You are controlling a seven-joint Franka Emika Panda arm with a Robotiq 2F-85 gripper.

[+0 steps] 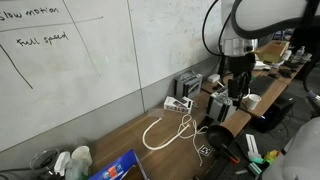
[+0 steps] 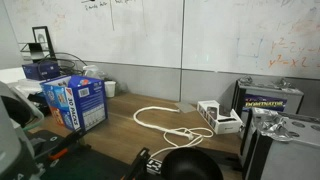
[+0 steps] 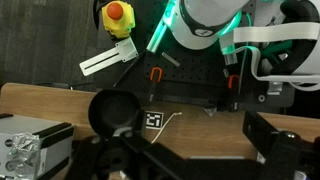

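In the wrist view my gripper stands open above the wooden table (image 3: 215, 130) edge, its dark fingers wide apart and nothing between them. In the first exterior view the gripper (image 1: 238, 88) hangs at the right, below the white arm. A round black pan or bowl (image 3: 112, 112) shows to the left of the gripper in the wrist view; its rim (image 2: 190, 160) also appears low in the second exterior view. On the table lies a white looped cord (image 2: 160, 127), with a blue box (image 2: 75, 103) to its left and a small white box (image 2: 220, 117) to its right.
Metal cases (image 2: 285, 140) crowd the right side in the second exterior view. A yellow unit with an orange-red button (image 3: 116, 12) sits near the robot base. Behind the table stands a whiteboard (image 1: 80, 70). Bare wood surrounds the cord.
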